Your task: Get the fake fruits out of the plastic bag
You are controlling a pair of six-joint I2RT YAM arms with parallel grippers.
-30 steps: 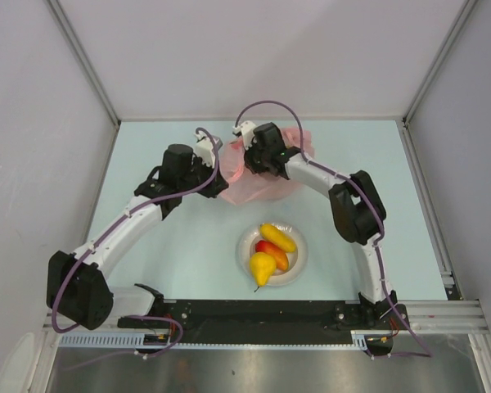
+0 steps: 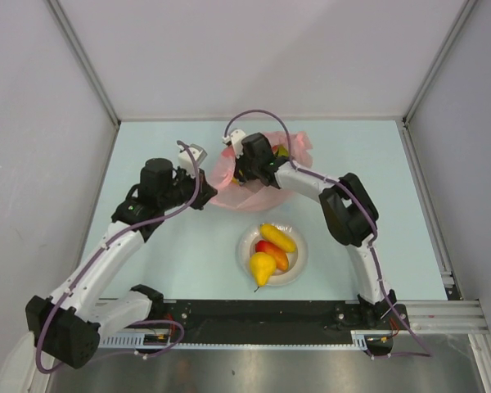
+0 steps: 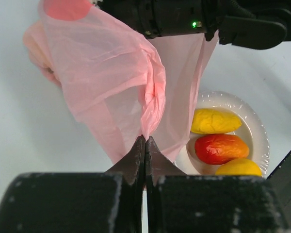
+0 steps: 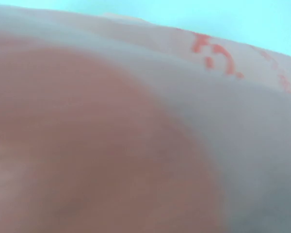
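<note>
The pink plastic bag [image 2: 258, 196] lies at the back middle of the table, its mouth facing the front. Its left edge is pinched by my left gripper, which is shut on the thin film. My right gripper [image 2: 239, 173] reaches into the bag, open, beside a yellow fruit [image 2: 236, 179] that is partly covered by the fingers and film. Another yellow-green fruit [image 2: 281, 151] shows deeper in the bag, behind the right wrist. Blurred pink film fills the right wrist view, hiding the fingers there.
A white plate [image 2: 298, 264] in front of the bag bears a yellow fruit [image 2: 277, 237], a red-orange fruit [image 2: 272, 255] and a yellow pear [image 2: 262, 268]. The table is bare at both sides. My right forearm crosses over the bag's right part.
My left gripper has shifted left and a little toward the front, drawing the bag's edge along. My right gripper has moved lower and left within the bag. The plate's fruits have stayed put.
</note>
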